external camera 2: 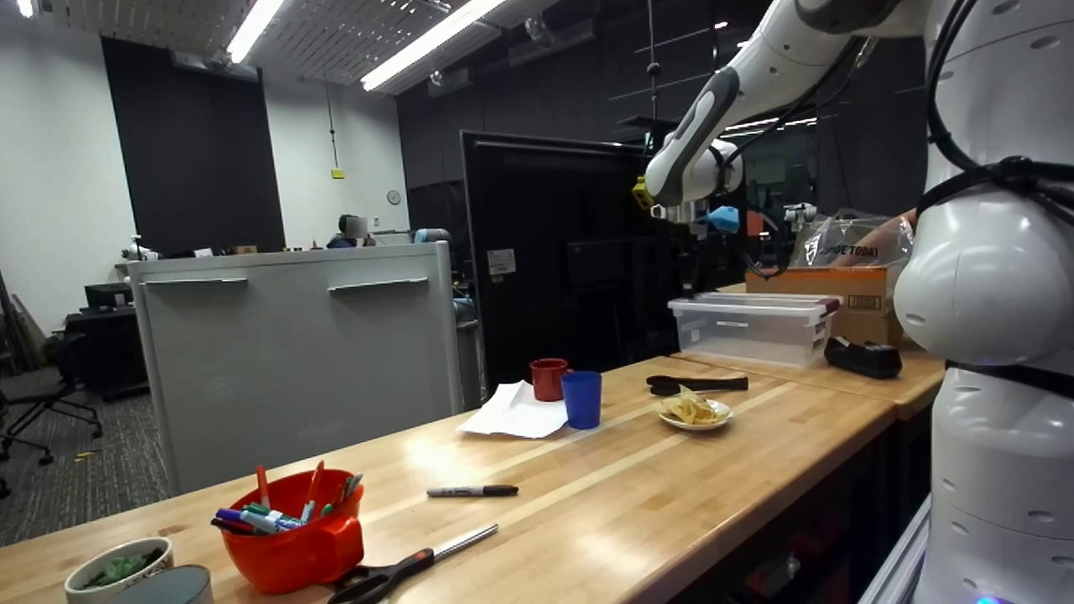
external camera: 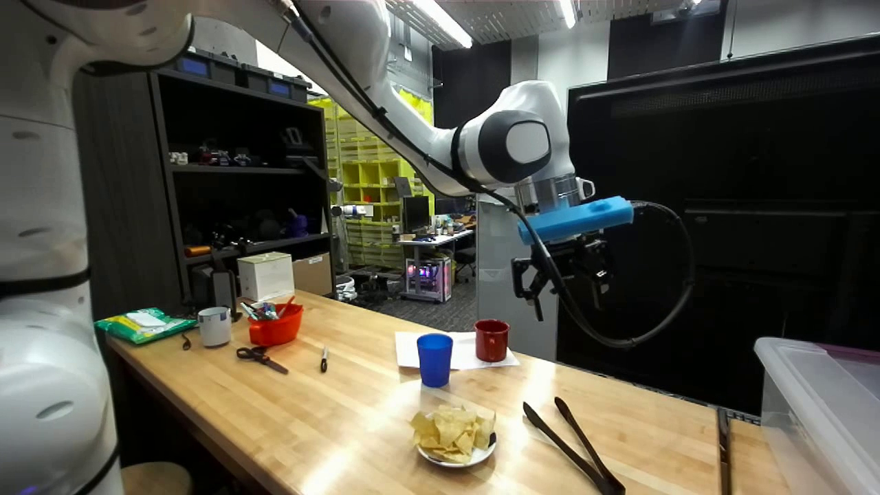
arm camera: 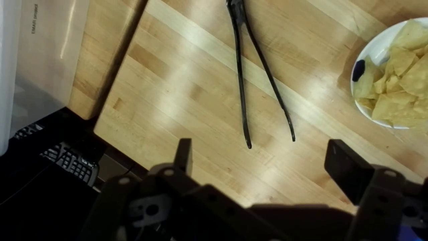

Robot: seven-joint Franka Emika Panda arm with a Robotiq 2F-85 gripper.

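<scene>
My gripper is open, its two dark fingers wide apart with only bare table far below between them. In exterior view 1 the gripper (external camera: 569,301) hangs in the air, high above the tabletop and toward its back edge. Black tongs (arm camera: 241,76) lie spread on the wood, tips pointing toward the gripper in the wrist view. Beside them a white plate (arm camera: 373,49) carries yellow chips (arm camera: 401,82). Farther along stand a blue cup (external camera: 434,359) and a red mug (external camera: 491,341), the mug on white paper (external camera: 462,353). The gripper touches none of these.
A clear plastic bin (external camera 2: 750,330) stands past the tongs, near a gap between two tables. Toward the other end are a red pot of pens (external camera 2: 292,544), scissors (external camera 2: 403,574) and a marker (external camera 2: 471,490). A large black screen (external camera: 718,206) rises behind the table.
</scene>
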